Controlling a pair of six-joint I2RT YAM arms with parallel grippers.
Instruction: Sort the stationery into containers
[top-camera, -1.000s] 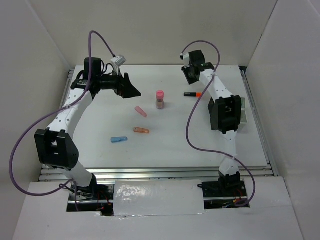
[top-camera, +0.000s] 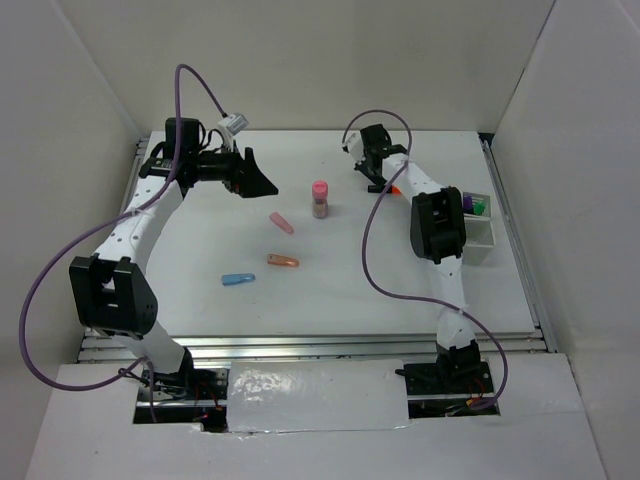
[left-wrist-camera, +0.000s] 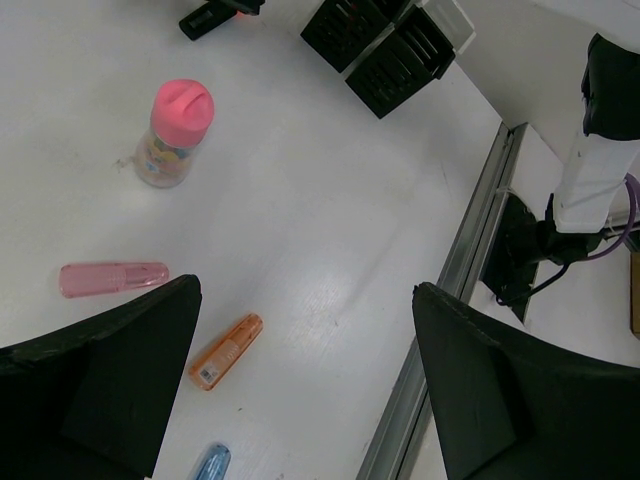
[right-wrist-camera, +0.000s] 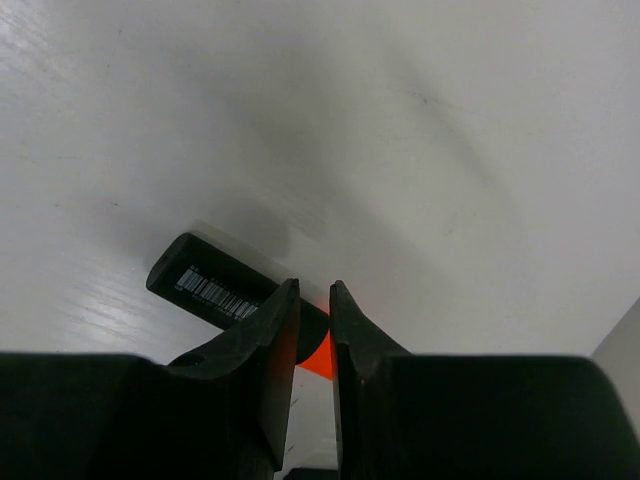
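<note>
A black-and-orange stationery piece (right-wrist-camera: 220, 285) lies on the table, partly hidden by my right gripper, whose fingertips are close together just over its orange end; whether it grips is unclear. My left gripper hangs open over the table, empty. Below it lie a pink piece (left-wrist-camera: 113, 278), an orange piece (left-wrist-camera: 225, 352) and a blue piece (left-wrist-camera: 212, 464). A jar with a pink lid (top-camera: 320, 199) stands mid-table. The containers (left-wrist-camera: 395, 75) are at the right, partly hidden by the right arm in the top view.
White walls (top-camera: 570, 200) bound the left, back and right. A metal rail (top-camera: 310, 350) runs along the front edge. The front middle of the table is clear.
My right gripper has moved left and down onto the black-and-orange piece. The left arm stays nearly still.
</note>
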